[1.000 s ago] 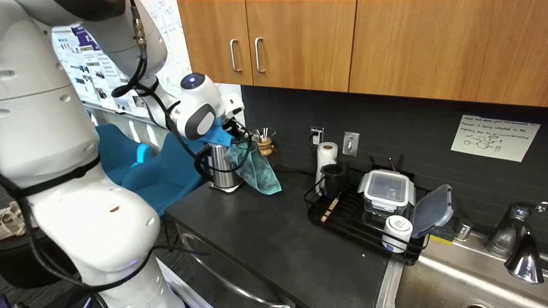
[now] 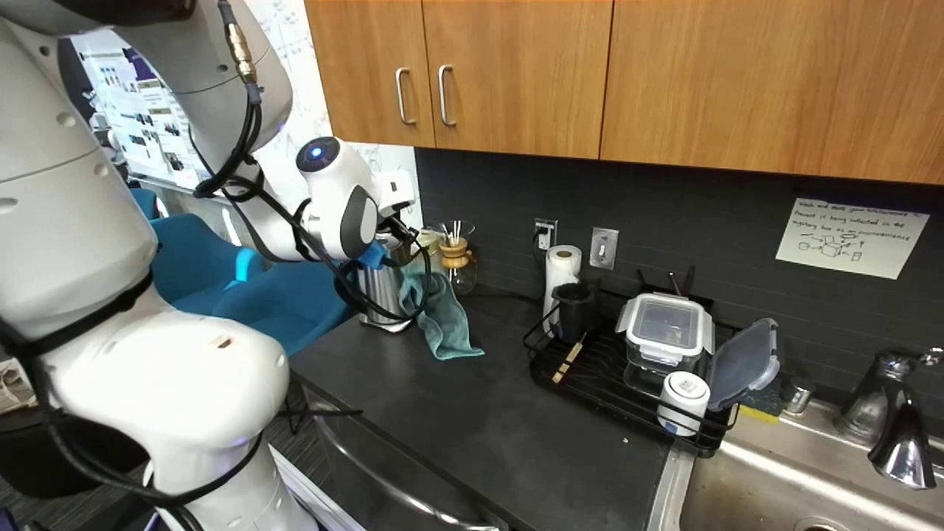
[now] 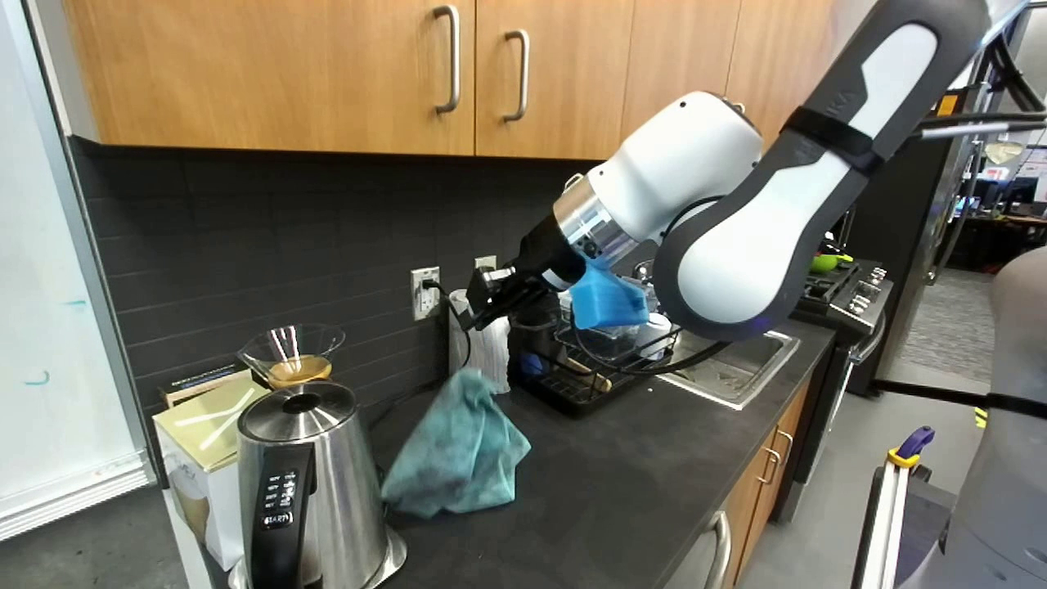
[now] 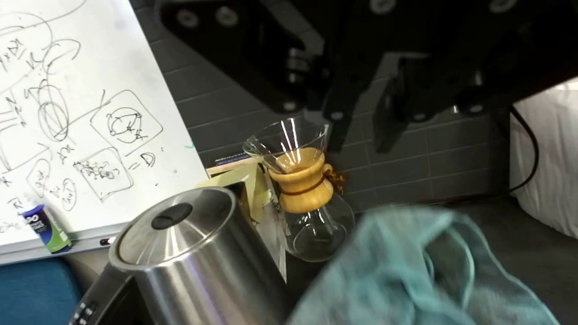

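A teal cloth [image 3: 459, 447] is falling onto the dark counter beside the steel kettle [image 3: 312, 442]. In the wrist view the cloth [image 4: 412, 265] fills the lower right, slightly blurred, below my gripper. A narrow gap separates the two dark fingers, with nothing visible between them; the wall tiles show through. From exterior view 2, my gripper [image 3: 473, 306] hangs above the cloth, clear of it. The arm and its cables partly cover the kettle in exterior view 1.
A glass coffee maker [image 4: 306, 189] with a wooden collar stands behind the kettle. A paper towel roll [image 2: 562, 270] and a dish rack [image 2: 611, 372] holding containers are along the back wall, left of the sink [image 2: 752, 487]. The front middle of the counter [image 2: 495, 416] is clear.
The cloth hung from beneath my gripper one second ago; now it is lower, dropping toward the counter, apart from the gripper. The wrist has shifted slightly.
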